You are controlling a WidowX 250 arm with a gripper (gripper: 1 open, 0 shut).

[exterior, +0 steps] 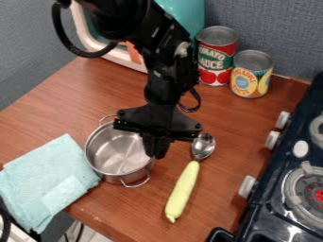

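Observation:
My black gripper (pixel 154 144) is lowered at the right rim of a steel pot (pixel 116 163), its fingers over that wall; whether they are open or shut is hidden by the dark shapes. A spoon with a pale yellow handle (pixel 182 189) lies on the wooden table (pixel 89 104), just right of the pot. A light blue cloth (pixel 51 175) lies left of the pot.
A tomato sauce can (pixel 216 57) and a yellow can (pixel 250 77) stand at the back right. A black stove (pixel 284 213) fills the right side. A teal and white object (pixel 124 59) sits behind the arm.

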